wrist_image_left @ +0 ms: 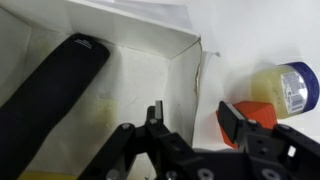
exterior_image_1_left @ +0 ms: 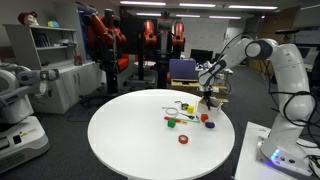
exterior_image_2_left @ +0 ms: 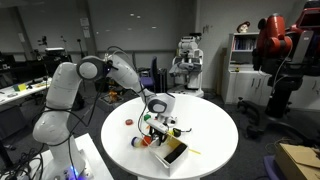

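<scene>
In the wrist view my gripper has its fingers apart, with the wall of a white box showing between and beyond them. Whether the fingers touch that wall cannot be told. Inside the white box (wrist_image_left: 143,75) lies a long black object (wrist_image_left: 55,90). Outside it, by the right finger, are a red block (wrist_image_left: 252,112) and a jar with a label (wrist_image_left: 283,90). The second exterior view has the white box (exterior_image_2_left: 173,160) on the table's near side, the gripper (exterior_image_2_left: 157,130) just behind it. In the first, the gripper (exterior_image_1_left: 209,99) is small and partly lost against the box.
Several small things lie around the box on the round white table (exterior_image_1_left: 125,125), including a green one (exterior_image_1_left: 171,123), a dark red one (exterior_image_1_left: 183,140) and a dark blue one (exterior_image_1_left: 210,125). The table's left half is clear.
</scene>
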